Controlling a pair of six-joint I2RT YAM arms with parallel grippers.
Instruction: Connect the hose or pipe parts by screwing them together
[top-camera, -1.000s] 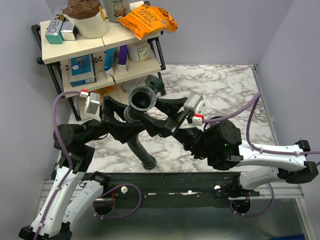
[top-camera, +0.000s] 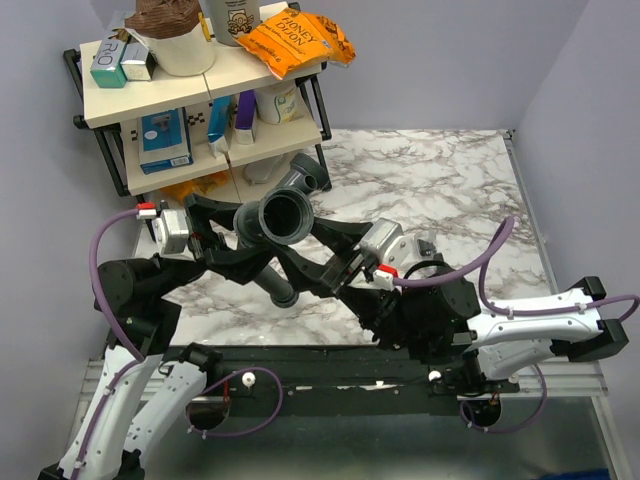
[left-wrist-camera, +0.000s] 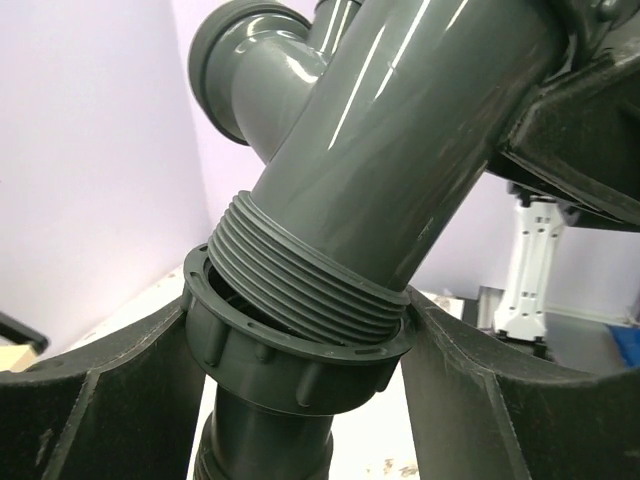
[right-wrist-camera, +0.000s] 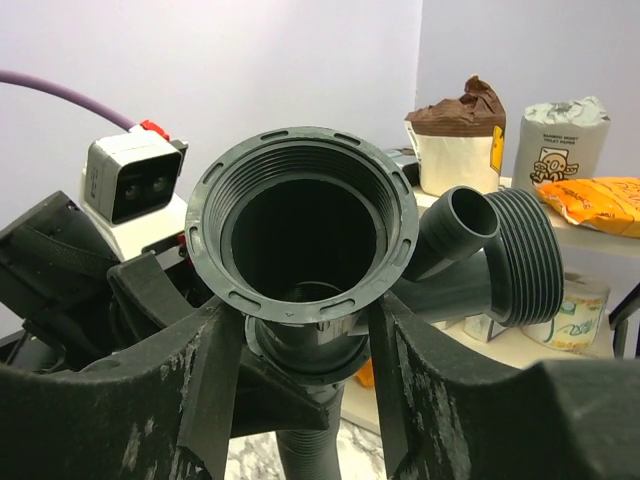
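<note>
A dark grey pipe assembly with a side branch (right-wrist-camera: 450, 290) is held up between both arms. In the left wrist view, the ribbed threaded end (left-wrist-camera: 300, 280) of its upper pipe sits at a slant in the mouth of a ring nut (left-wrist-camera: 300, 370). My left gripper is closed around that nut, a finger on either side. A lower pipe (left-wrist-camera: 272, 435) runs down below the nut. At the top, an open collar (right-wrist-camera: 303, 225) faces up, and the fingertips of my right gripper bear on it from both sides.
A shelf unit (top-camera: 150, 180) with boxes, rolls and orange packets (top-camera: 290, 42) stands at the back left. The marble floor (top-camera: 420, 180) is clear behind and to the right. Both arms crowd closely around the pipe.
The collar has come down in the top view and looks larger, while the pipe's lower end has shifted up and slightly left. Both grippers have moved with it, slightly leftward.
</note>
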